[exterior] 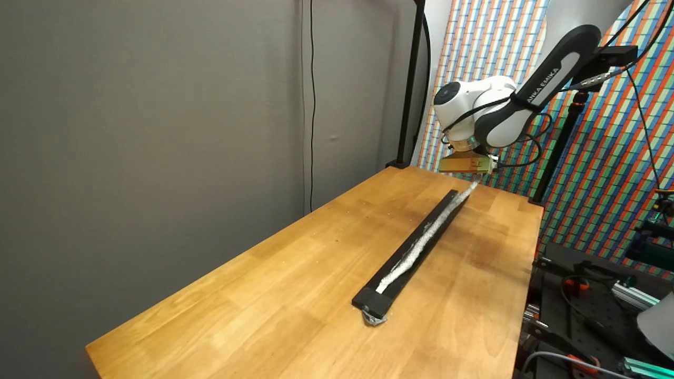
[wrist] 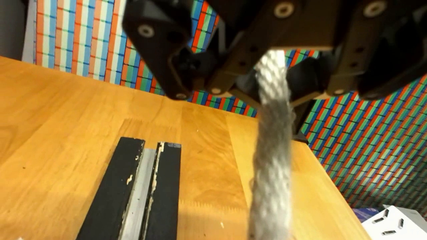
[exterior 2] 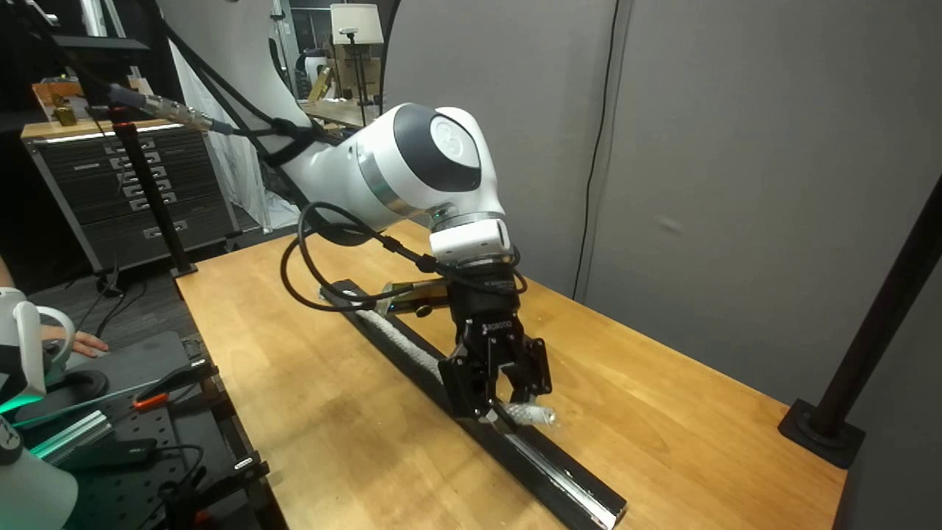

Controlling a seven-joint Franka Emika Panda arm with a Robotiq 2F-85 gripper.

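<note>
A whitish braided rope (exterior: 417,243) runs along a long black channel (exterior: 365,296) on the wooden table, in exterior view 1. Its near part lies over the channel, while its far end rises toward my gripper. In the wrist view, my gripper is shut on the rope (wrist: 273,172). Exterior view 2 has the gripper (exterior 2: 508,415) above the channel (exterior 2: 565,464), with a short rope end (exterior 2: 530,414) sticking out past the fingers. Bare silvery metal shows in the channel's groove (wrist: 138,192) at that end, left of the rope in the wrist view.
Wide bare tabletop (exterior: 271,284) lies on both sides of the channel. Black posts (exterior: 404,120) stand at the table's far corners. A grey wall (exterior: 189,126) borders one long side, and a cart with tools (exterior 2: 132,433) stands along the other.
</note>
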